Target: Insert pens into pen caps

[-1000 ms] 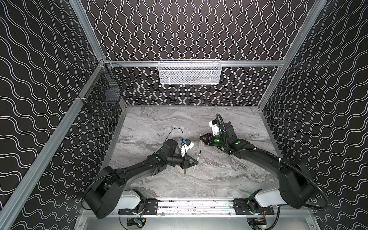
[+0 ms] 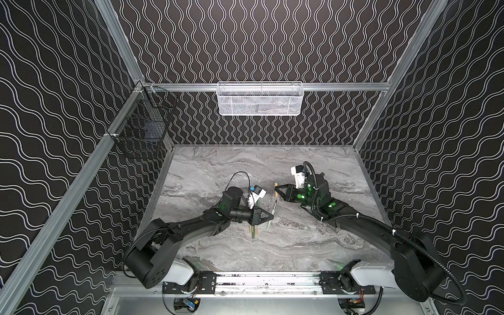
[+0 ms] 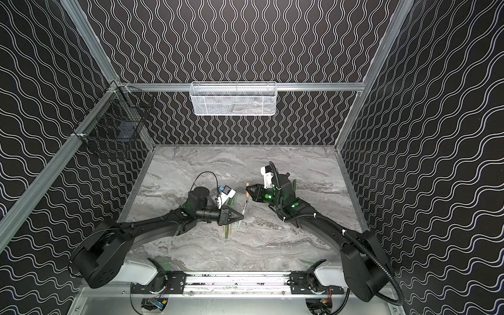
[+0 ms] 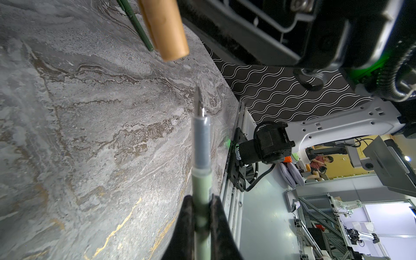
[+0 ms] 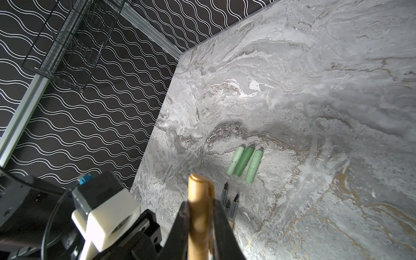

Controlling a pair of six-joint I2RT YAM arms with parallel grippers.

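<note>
In the left wrist view, my left gripper is shut on a light green pen [image 4: 201, 182], its bare metal tip pointing up the view. An orange pen cap [image 4: 166, 32] shows beyond the tip, clear of it and off to the left. My right gripper is shut on that orange cap [image 5: 198, 195], as the right wrist view shows. From above, the pen [image 2: 274, 206] and cap [image 2: 276, 190] stand nearly in line, the cap on the far side. Whether the tip is level with the cap's opening I cannot tell.
Several green caps [image 5: 244, 161] lie on the marble table [image 5: 325, 173], with uncapped pens [image 5: 232, 210] beside them. One dark green pen or cap [image 4: 136, 26] lies apart. A white mesh basket [image 2: 260, 99] hangs at the back. The table's far side is bare.
The left gripper has moved away from the front edge with the pen, bringing its tip closer to the cap. The right gripper has shifted slightly to the right, still on the cap.
</note>
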